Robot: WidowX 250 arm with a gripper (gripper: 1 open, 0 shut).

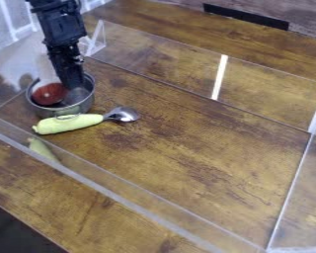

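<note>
A metal pot [80,104] stands at the left of the enclosed wooden surface, with a red round object [48,93] inside it. My black gripper [71,81] hangs over the right part of the pot, pointing down; its fingers look close together, with nothing visible between them. A pale yellow-green corn cob [66,124] lies just in front of the pot, beside a metal spoon [121,114].
Low clear walls surround the work area, with a white strip [220,77] at the back. The middle and right of the wooden floor [213,158] are bare.
</note>
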